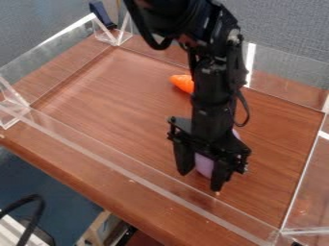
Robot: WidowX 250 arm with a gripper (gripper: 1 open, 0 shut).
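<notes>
The black arm reaches down from the top of the view to the right-centre of the wooden tray (103,106), where its gripper (202,167) is low over the wood. A light purple object (205,165) shows between and behind the fingers, mostly hidden by them; whether the fingers grip it cannot be told. An orange carrot-like object (182,82) lies behind the arm.
Clear plastic walls run round the wooden surface, with a low one along the front. The left half of the surface is mostly bare. A dark blue object (100,13) stands at the back-left corner.
</notes>
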